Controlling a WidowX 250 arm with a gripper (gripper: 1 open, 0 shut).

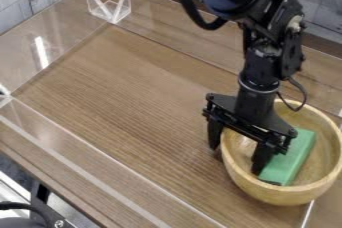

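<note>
My black gripper [247, 132] reaches down over a light wooden bowl [321, 176] at the right of the camera view, its lower parts at the bowl's left rim. A green block [289, 164] lies in the bowl beside the fingers. The fingers are open, with the bowl's left rim between them.
The wooden table [120, 92] is bare across its middle and left. A clear plastic piece [110, 5] stands at the far top left. A ledge runs along the back right. Cables lie at the lower left corner.
</note>
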